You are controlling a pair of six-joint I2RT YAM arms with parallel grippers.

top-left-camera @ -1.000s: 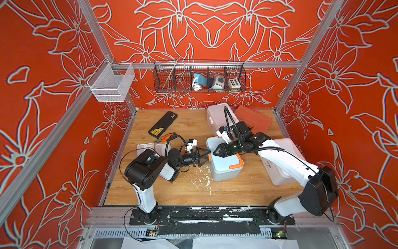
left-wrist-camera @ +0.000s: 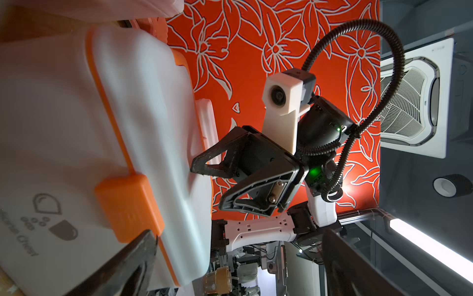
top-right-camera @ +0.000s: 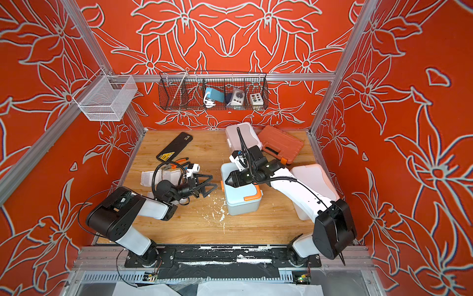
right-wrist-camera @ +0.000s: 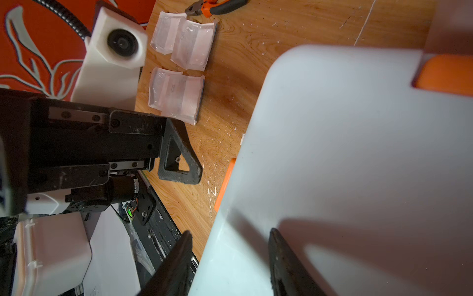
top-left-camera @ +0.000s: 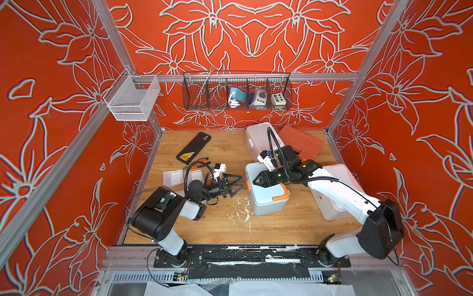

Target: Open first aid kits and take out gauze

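A pale first aid kit (top-left-camera: 268,206) with an orange handle stands upright mid-table, its lid (right-wrist-camera: 354,162) closed. On its left side, an orange latch (left-wrist-camera: 130,207) lies across the orange seam. To the left of that side my left gripper (top-left-camera: 242,182) is open and empty, a short gap away. Fingers of my right gripper stand partway apart over the lid's left part; I see no object between them, and cannot tell whether they grip anything. No gauze is in view; the kit's inside is hidden.
A pink box (top-left-camera: 260,140) and a red-orange case (top-left-camera: 303,143) stand behind. Another pale box (top-left-camera: 340,209) is under the right arm. Clear packs (right-wrist-camera: 194,44), pliers (right-wrist-camera: 216,7) and a black box (top-left-camera: 193,148) lie left. The front table is clear.
My left gripper has drawn back leftward, away from the kit's latch side. The right arm and the kit look nearly unmoved.
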